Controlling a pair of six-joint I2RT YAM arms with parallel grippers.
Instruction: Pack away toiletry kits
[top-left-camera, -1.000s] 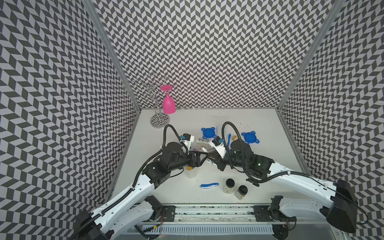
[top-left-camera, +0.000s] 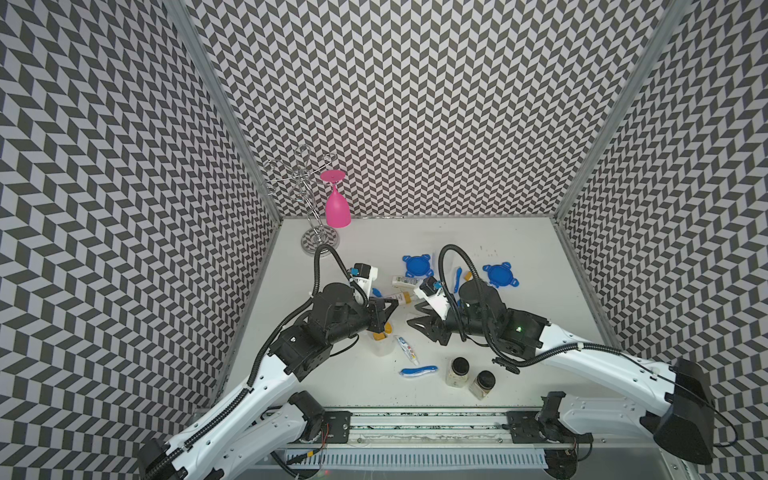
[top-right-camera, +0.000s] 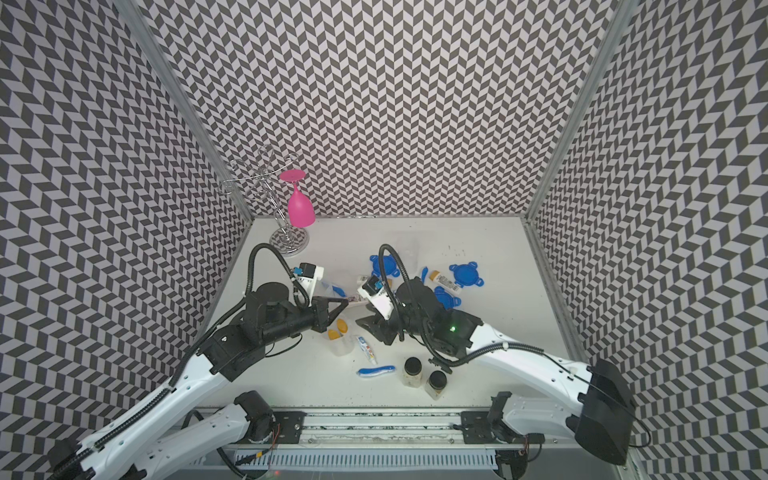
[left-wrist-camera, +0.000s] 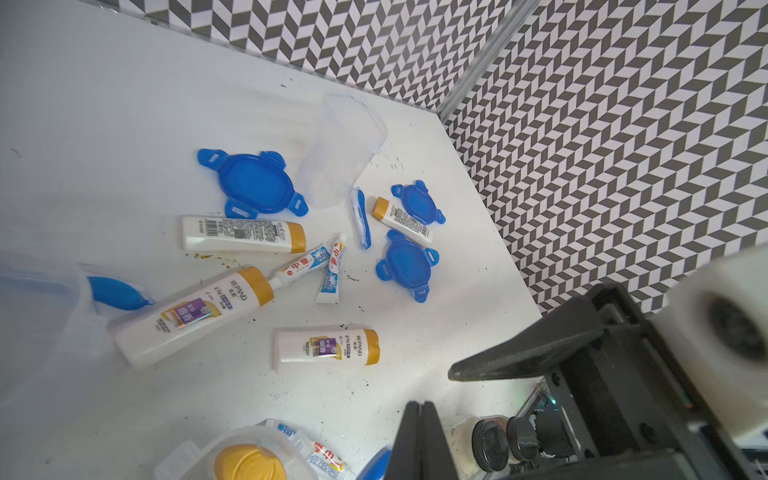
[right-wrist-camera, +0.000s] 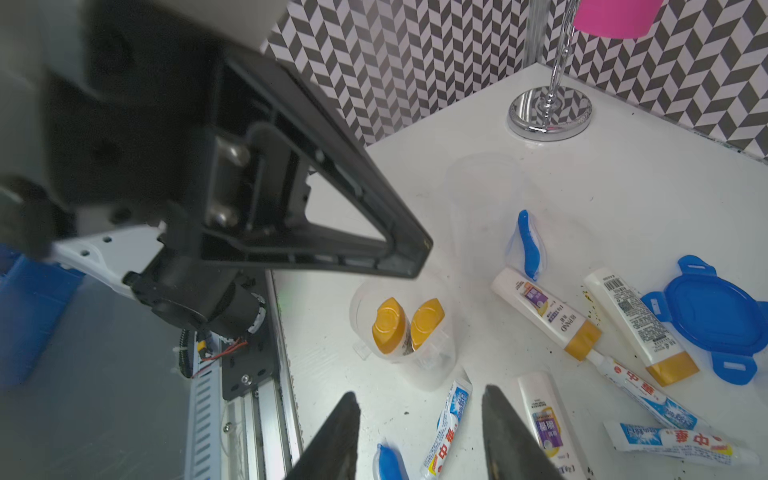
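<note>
My left gripper is shut, its fingertips pressed together with nothing between them. My right gripper stands open and empty, its two fingers spread. A small toothpaste tube (right-wrist-camera: 449, 428) lies on the table below both grippers, outside their fingers. Beside it stands a clear cup (right-wrist-camera: 436, 369) holding two orange-capped bottles (right-wrist-camera: 389, 326). A blue toothbrush (top-left-camera: 418, 371) lies toward the table's front. Further back, several white orange-capped bottles (left-wrist-camera: 326, 346) lie about, with two more toothpaste tubes (left-wrist-camera: 331, 272) and blue lids (left-wrist-camera: 256, 182).
Two dark-lidded jars (top-left-camera: 457, 373) stand front right. Another clear cup (left-wrist-camera: 340, 152) lies at the back, and one more (right-wrist-camera: 484, 208) has a blue toothbrush (right-wrist-camera: 529, 244) by it. A chrome rack (top-left-camera: 320, 240) with a pink goblet (top-left-camera: 337, 209) is back left.
The toothpaste tube, held upright by my right gripper earlier, now lies on the table beside the cup. The right gripper has opened, the left has shut and drawn away leftward. My left gripper missed the toothpaste tube; its fingers closed without catching it between them.
</note>
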